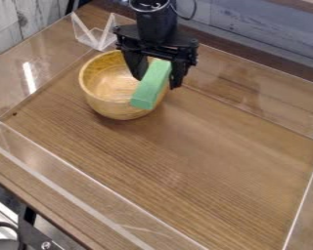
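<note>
A round yellow bowl (pixel 106 87) sits on the wooden table toward the back left. A green oblong object (pixel 152 85) leans tilted over its right side. The black gripper (pixel 156 61) hangs above the bowl's right part, close over the green object's upper end, with its fingers spread open. Whether it touches the green object is unclear.
A clear plastic holder (pixel 93 30) stands at the back left. Walls border the table behind. The front and right of the wooden table (pixel 199 176) are clear.
</note>
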